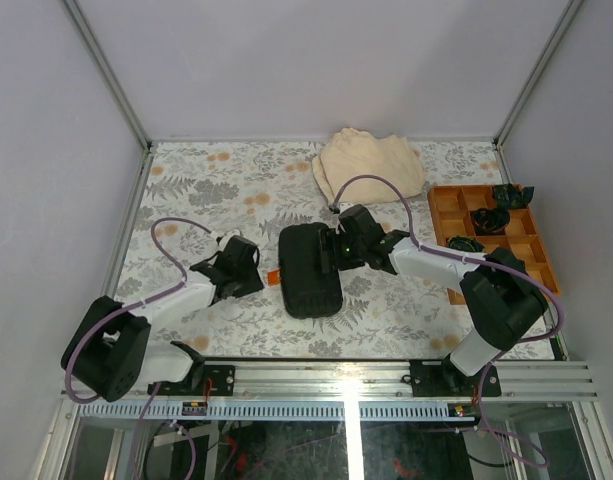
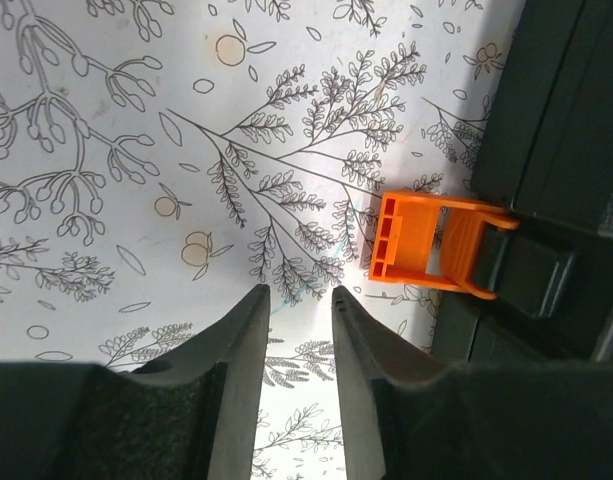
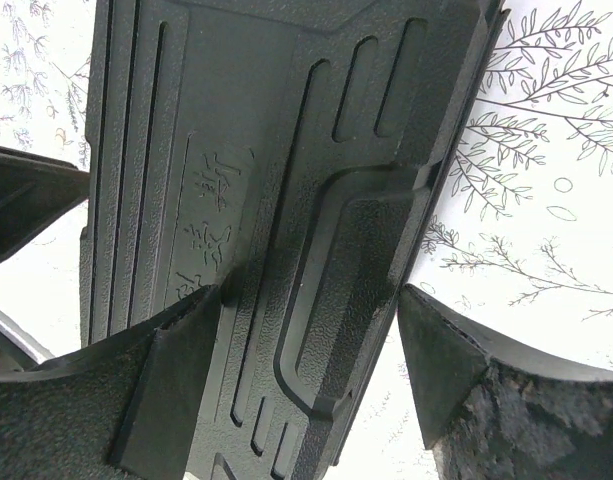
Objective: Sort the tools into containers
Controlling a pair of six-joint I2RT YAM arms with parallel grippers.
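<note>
A closed black tool case (image 1: 309, 285) lies flat in the middle of the table, and its ribbed lid (image 3: 226, 190) fills much of the right wrist view. An orange latch (image 2: 411, 238) sticks out from the case's left side. My left gripper stands part open over bare tablecloth, left of the latch and apart from it, with nothing between its fingers. Above the case's right edge is my right gripper, its fingers spread over the lid; whether they touch it cannot be told.
A wooden compartment box (image 1: 449, 214) with bundles of black cable (image 1: 489, 220) stands at the right. Folded beige cloth (image 1: 368, 165) lies at the back. The patterned table is clear at the left and back left.
</note>
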